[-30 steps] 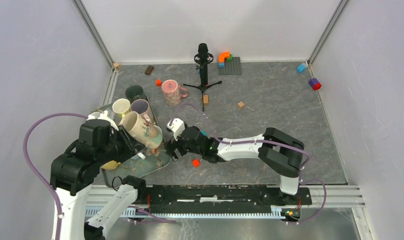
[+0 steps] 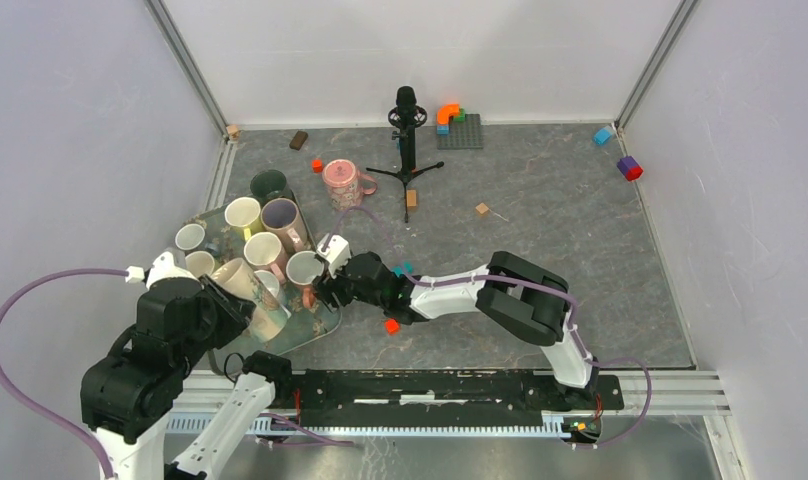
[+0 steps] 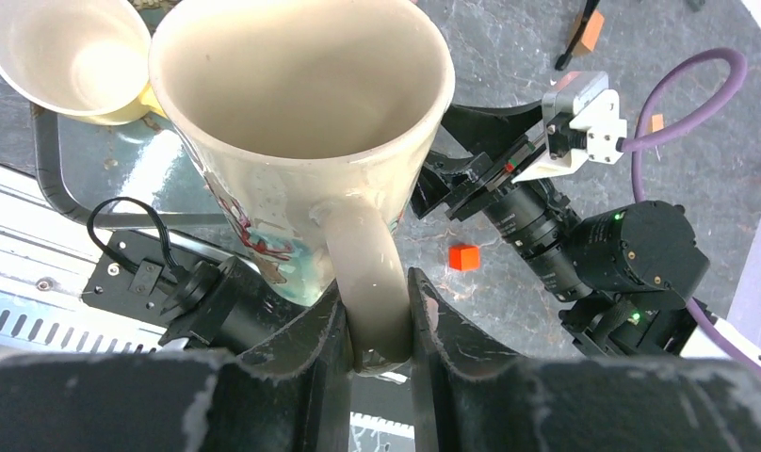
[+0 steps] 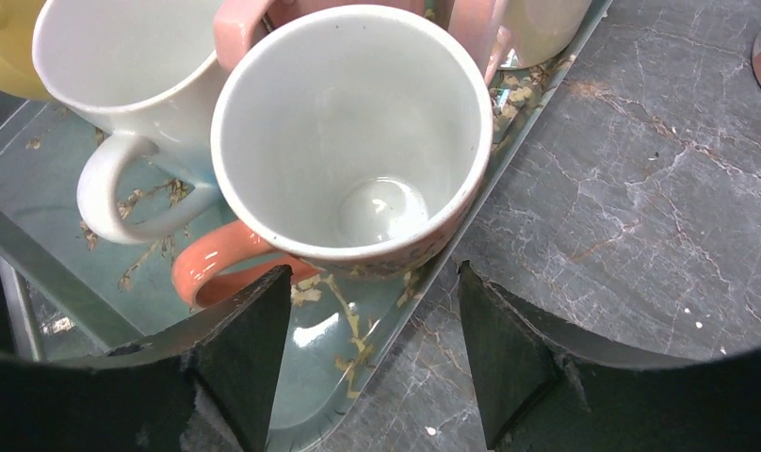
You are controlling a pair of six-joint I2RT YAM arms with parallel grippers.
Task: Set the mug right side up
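Note:
A cream mug with printed figures (image 3: 301, 104) hangs tilted over the tray's near left part, seen in the top view (image 2: 250, 290); my left gripper is shut on its handle. My right gripper is part open at the tray's right edge, its fingertips just short of a white-rimmed mug with an orange handle (image 4: 348, 122), which stands with its mouth up among other mugs. Nothing is between those fingers.
The pale blue-green tray (image 2: 315, 325) is crowded with mugs. A pink lidded mug (image 2: 345, 185) stands beyond it, near a black stand (image 2: 406, 140). A red cube (image 2: 391, 326) lies nearby. The right half of the surface is mostly clear.
My left gripper has carried the cream mug left and toward the near side. My right gripper has moved left toward the orange-handled mug, and more of that mug now shows from above.

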